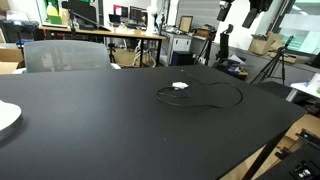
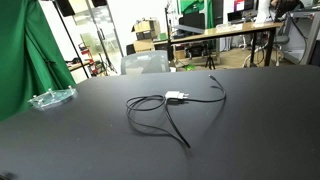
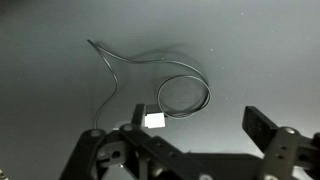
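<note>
A thin black cable (image 3: pixel 160 61) lies loosely looped on the dark table, with a white plug-like block (image 3: pixel 154 120) along it. In exterior view 2 the same cable (image 2: pixel 165 127) spreads across the table middle, the white block (image 2: pixel 177 95) near its far side. Exterior view 1 shows the white block (image 1: pixel 180 85) beside the cable loop (image 1: pixel 238 92). My gripper is open above the table, fingers wide apart. In the wrist view the block appears close to the left finger, but nothing is held.
The dark table (image 1: pixel 110 130) is mostly bare around the cable. A white round object (image 1: pixel 8 115) sits at its left edge in exterior view 1; a clear container (image 2: pixel 52 97) stands at the left in exterior view 2. A grey chair (image 2: pixel 145 62) is behind the table.
</note>
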